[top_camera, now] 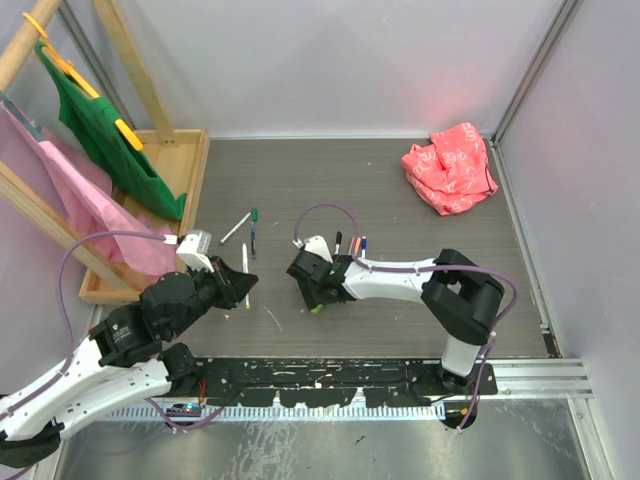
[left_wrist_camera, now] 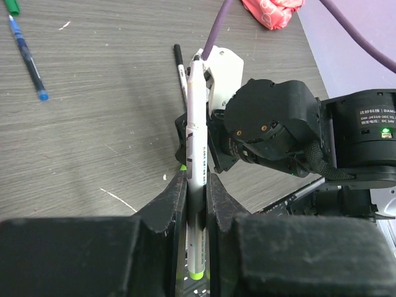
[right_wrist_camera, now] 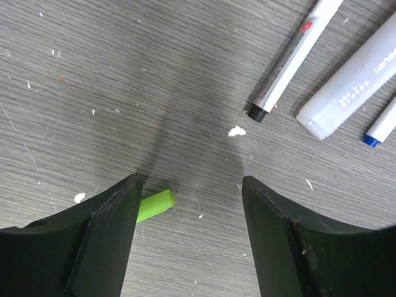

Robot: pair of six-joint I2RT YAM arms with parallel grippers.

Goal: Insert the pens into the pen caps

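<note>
My left gripper is shut on a white pen (left_wrist_camera: 197, 148) with a lime tip, held upright in the left wrist view and seen at the centre-left of the top view. My right gripper is open, low over the table; a lime-green cap (right_wrist_camera: 154, 205) lies by its left finger, with nothing gripped. Beyond it lie a black-tipped white pen (right_wrist_camera: 288, 62), a thicker white marker (right_wrist_camera: 346, 83) and a blue-tipped pen (right_wrist_camera: 382, 127). A blue pen (left_wrist_camera: 28, 59) and a green cap (left_wrist_camera: 12, 6) lie farther left.
A crumpled red cloth (top_camera: 449, 170) lies at the back right. A wooden rack (top_camera: 175, 160) with hanging green and pink cloths stands at the left. The back middle of the table (top_camera: 340, 170) is clear.
</note>
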